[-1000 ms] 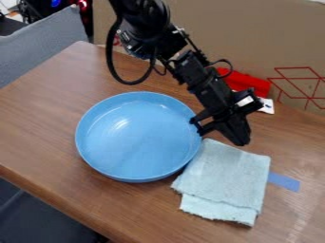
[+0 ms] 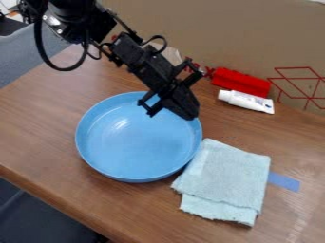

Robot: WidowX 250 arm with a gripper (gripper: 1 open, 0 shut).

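My black gripper [image 2: 178, 102] hangs over the back right part of a round blue plate [image 2: 127, 142], angled down; its fingertips are dark and look shut, with nothing visible between them. A folded pale blue cloth [image 2: 223, 180] lies on the wooden table just right of the plate, near the front.
Behind the gripper a red object [image 2: 238, 82] and a white tube [image 2: 245, 101] lie by a cardboard board [image 2: 267, 38]. A strip of blue tape [image 2: 284, 181] is right of the cloth. The table's left part is clear; its front edge runs at lower left.
My gripper has moved up and to the left, away from the table beside the cloth to over the plate, uncovering the white tube. Plate and cloth have not moved.
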